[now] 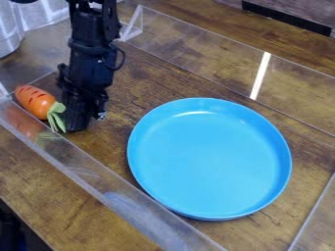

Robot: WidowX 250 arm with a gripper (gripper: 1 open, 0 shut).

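Note:
An orange toy carrot (37,101) with pale green leaves lies at the left, against the inside of the clear front wall. The black gripper (76,110) is down at tabletop height just right of the carrot, beside its leafy end. Its fingers are dark and overlap, with nothing clearly between them; it looks shut. A large blue plate (210,157) lies to the right on the wooden surface.
A clear plastic wall (105,176) runs diagonally along the near left. A silvery object (10,25) stands at the top left corner. The wooden surface behind the plate is clear.

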